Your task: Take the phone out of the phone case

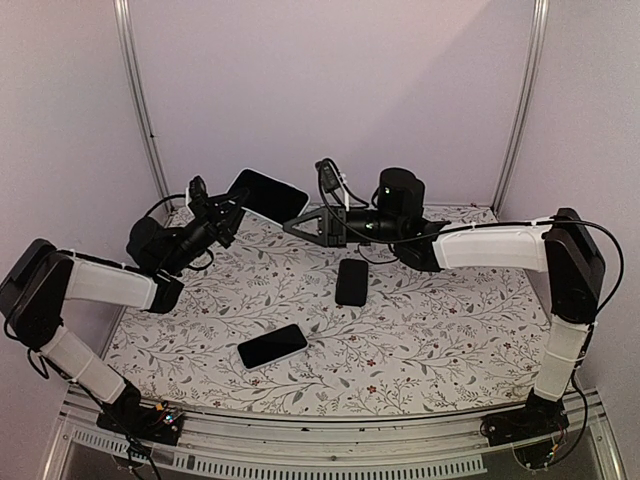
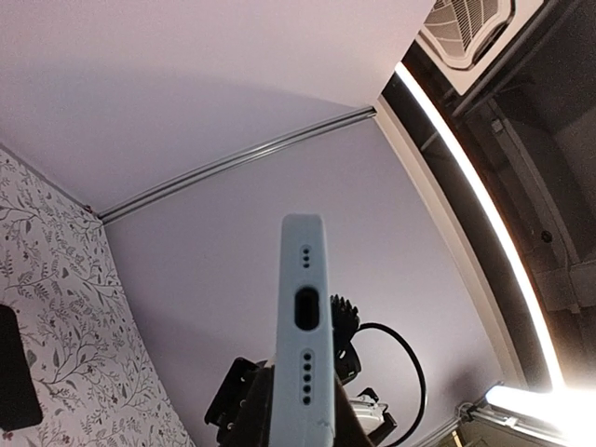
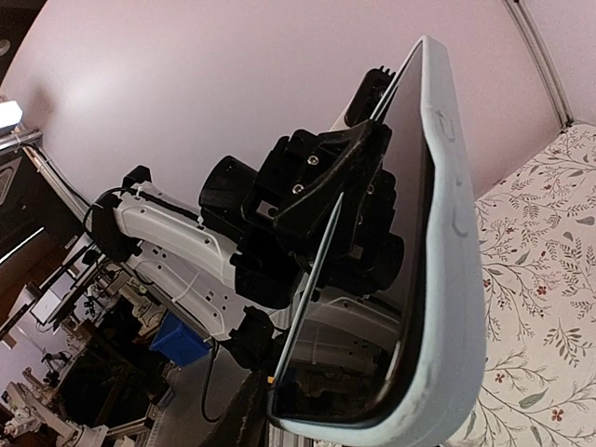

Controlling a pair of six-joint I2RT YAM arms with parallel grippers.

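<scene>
In the top view, the phone (image 1: 268, 196) is held tilted above the table, its dark screen showing. Its pale blue case (image 3: 458, 298) wraps the edges in the right wrist view; end-on in the left wrist view, the case (image 2: 296, 251) shows a port cutout and small holes. My left gripper (image 1: 238, 199) is shut on the cased phone at its left end, one black finger (image 3: 346, 166) lying over the screen. Partly open, my right gripper (image 1: 298, 227) is at the phone's lower right corner; whether it touches cannot be told.
A black phone-shaped object (image 1: 352, 282) lies on the flowered table (image 1: 420, 350) right of centre. Another dark-screened phone (image 1: 272, 346) rests nearer the front. Both are below the held phone, and the table's right side is clear.
</scene>
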